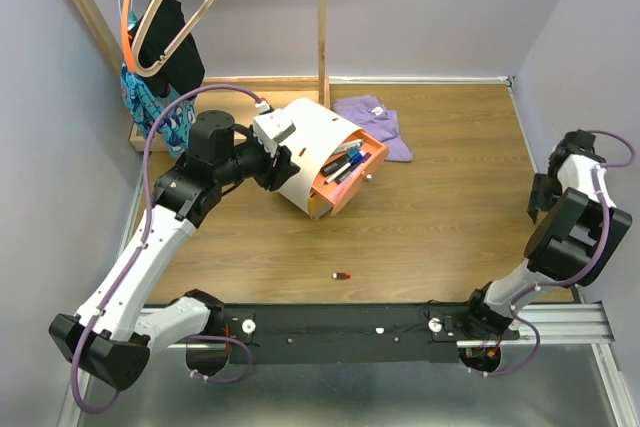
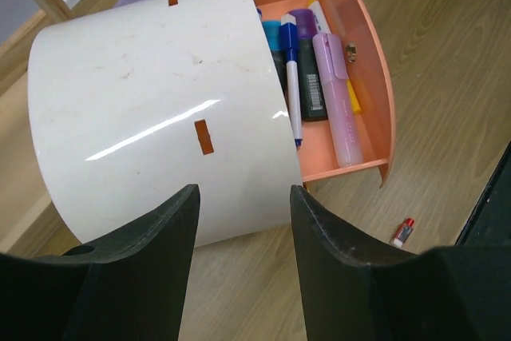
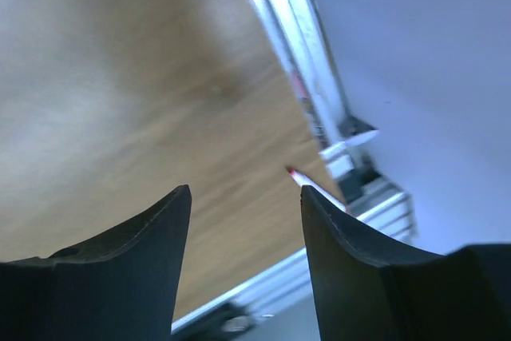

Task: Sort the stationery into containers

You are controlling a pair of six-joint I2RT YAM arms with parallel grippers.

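Note:
A white curved-top box [image 1: 310, 137] stands with its orange drawer [image 2: 327, 172] pulled out. In the drawer lie a pink highlighter [image 2: 338, 109], a blue-capped white marker [image 2: 293, 89] and a black purple-capped bottle [image 2: 309, 77], among others. My left gripper is open above the near side of the box, with nothing between its fingers. By the right wall, my right gripper stands open and empty above the table. A white pen with a reddish tip [image 3: 315, 189] shows past its right fingertip, near the wall's base strip; the top view does not show it.
A small red-and-white stub [image 1: 341, 275] lies alone near the front edge. Behind the box are a folded purple cloth [image 1: 372, 122] and a wooden rack with hanging clothes [image 1: 180, 57]. Bare tabletop [image 1: 450, 177] spreads between box and right wall.

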